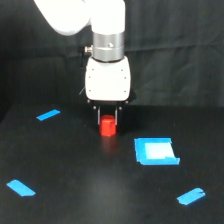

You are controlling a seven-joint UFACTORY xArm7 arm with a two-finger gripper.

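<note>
A small red block (108, 126) rests on the black table in the middle of the camera view. The white robot arm comes down from the top, and its dark gripper (107, 112) is right over the block, with a finger on either side of its upper part. Whether the fingers touch the block or are closed on it is hard to tell at this size.
A blue-bordered light square (157, 151) lies to the right of the block. Short blue tape strips (22, 187) mark the table at front left, back left and front right. The rest of the black table (90, 190) is clear.
</note>
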